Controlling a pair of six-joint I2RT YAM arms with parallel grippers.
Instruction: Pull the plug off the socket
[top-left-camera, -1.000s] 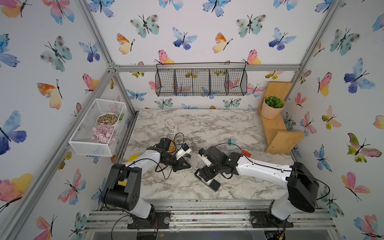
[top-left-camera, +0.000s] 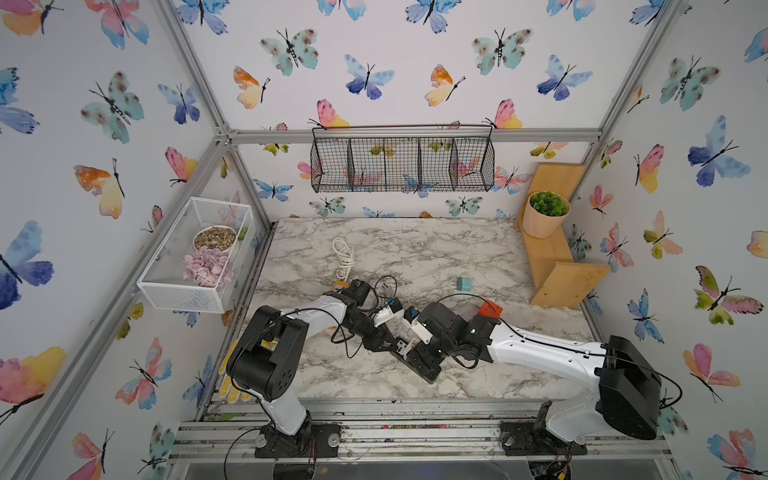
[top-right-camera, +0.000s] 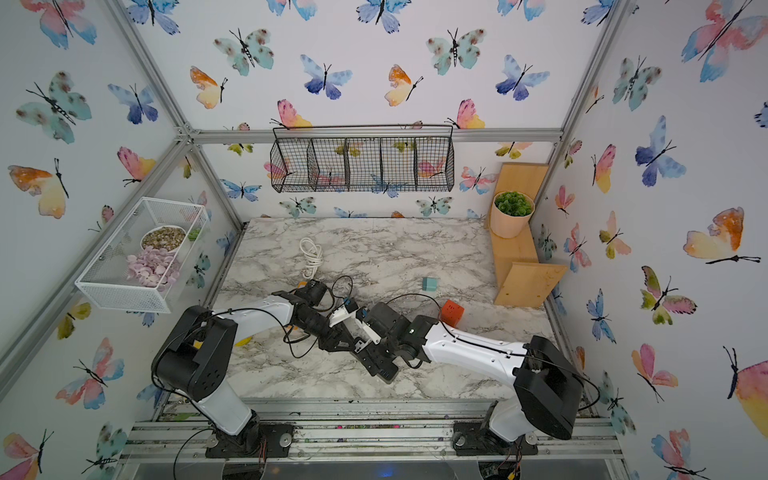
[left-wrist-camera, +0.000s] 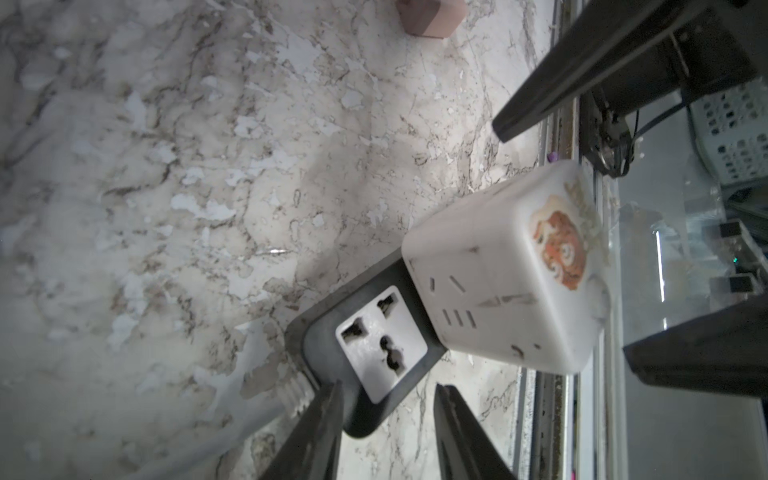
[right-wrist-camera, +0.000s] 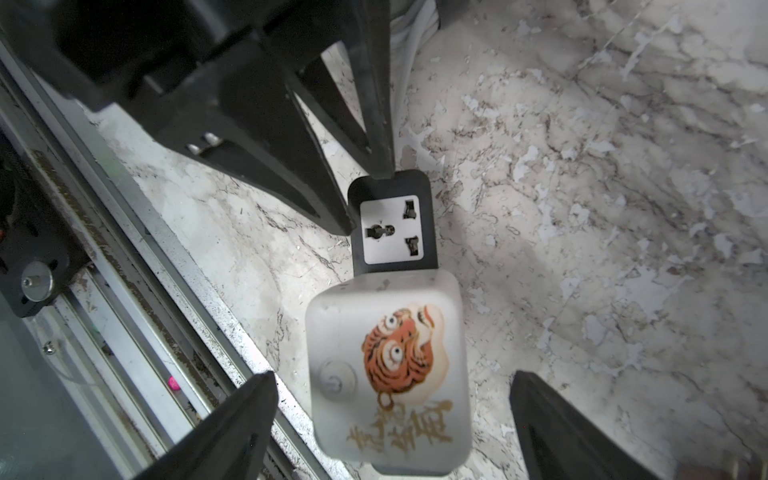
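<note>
A white cube-shaped plug (right-wrist-camera: 388, 368) with a tiger picture sits on the dark socket strip (left-wrist-camera: 316, 332), covering part of it. Beside the plug, a white outlet face (right-wrist-camera: 392, 230) is bare. In the right wrist view, the plug lies between the spread fingers of my right gripper, with a gap on each side; nothing is clamped. My left gripper has its fingertips apart at the strip's cable end. One left finger (right-wrist-camera: 312, 172) is by the strip's side, another near its end; contact cannot be judged. From above, the grippers largely hide the plug.
A white cable (left-wrist-camera: 216, 440) leaves the strip's left end. Behind the arms lie a teal block (top-left-camera: 464, 284) and an orange-red block (top-left-camera: 490, 309). The back middle of the table is clear. Both grippers are very close together.
My left gripper has moved right and toward the table's front, reaching the strip's end. The right gripper has shifted slightly right and forward. The strip stays in about the same place.
</note>
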